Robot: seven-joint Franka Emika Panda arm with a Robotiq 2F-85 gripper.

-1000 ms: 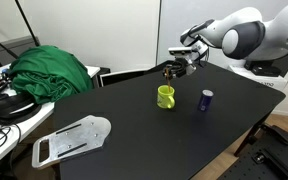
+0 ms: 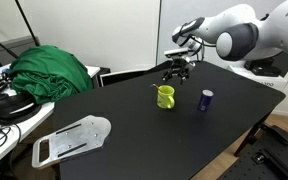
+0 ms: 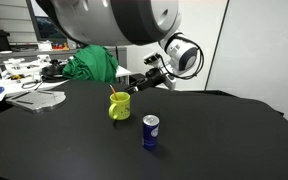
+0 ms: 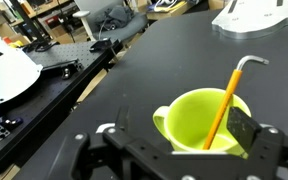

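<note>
A yellow-green mug (image 2: 166, 97) stands upright mid-table, its handle (image 3: 113, 113) toward the camera in exterior view 2. An orange stick (image 4: 222, 108) with a bent metallic end leans inside it, that end rising past the rim. My gripper (image 2: 171, 77) is behind the mug in exterior view 1, above the table. In the wrist view, the dark fingers (image 4: 246, 132) stand wide apart, with the mug beyond them; nothing is clasped. Whether a finger touches the mug cannot be told.
A dark blue can (image 3: 150, 132) stands beside the mug. A silver-grey metal plate (image 2: 72, 139) lies near the table's left corner. Green cloth (image 2: 52, 72) is heaped beyond the table's left edge. Bare black tabletop (image 2: 129, 135) stretches between the plate and the mug.
My gripper has drawn slightly back and right from over the mug in exterior view 1. The stick now shows more clearly against the rim. Mug and can have stayed in place.
</note>
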